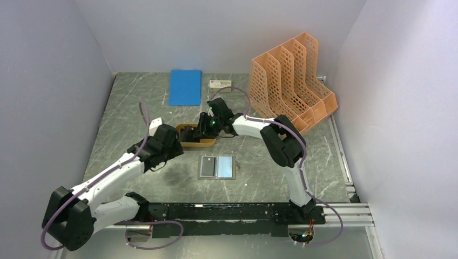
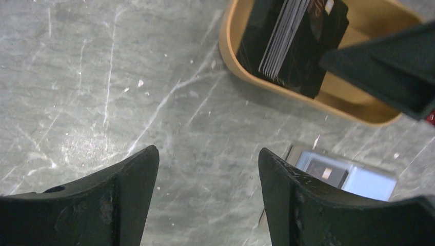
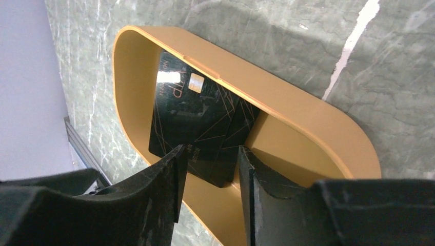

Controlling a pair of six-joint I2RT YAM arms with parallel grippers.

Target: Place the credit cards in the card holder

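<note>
Several black credit cards lie overlapping in one end of the tan oval tray; their stacked edges show in the left wrist view. Over the tray, my right gripper stands open close to the near card edges, nothing gripped. My left gripper is open above bare tabletop, left of the tray, with an empty gap between its fingers. The card holder lies spread on the table in front of the tray. Its left side has a dark card showing and its right side looks pale blue.
A blue sheet and a small printed box lie at the back. An orange slotted rack stands at the back right. Tabletop left of the tray and right of the holder is free.
</note>
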